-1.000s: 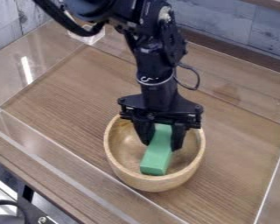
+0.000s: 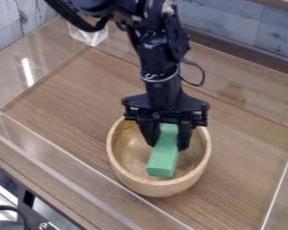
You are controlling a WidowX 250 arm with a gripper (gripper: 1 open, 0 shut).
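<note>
A round light wooden bowl [image 2: 132,171] sits on the wooden tabletop near the front centre of the camera view. In it lies a green block [image 2: 161,160], slightly slanted, its upper end under the gripper. My black gripper [image 2: 167,128] points down over the back half of the bowl, its fingers on either side of the block's upper end. Whether they grip the block or stand slightly apart from it cannot be made out, as the dark fingers hide the contact.
The wooden table [image 2: 62,117] is clear around the bowl. A small clear object [image 2: 86,29] stands at the back left. A grey plank wall runs along the back right, and dark cables lie at the lower left corner.
The gripper has shifted slightly over the bowl, staying around the block's upper end. The block and bowl have barely moved.
</note>
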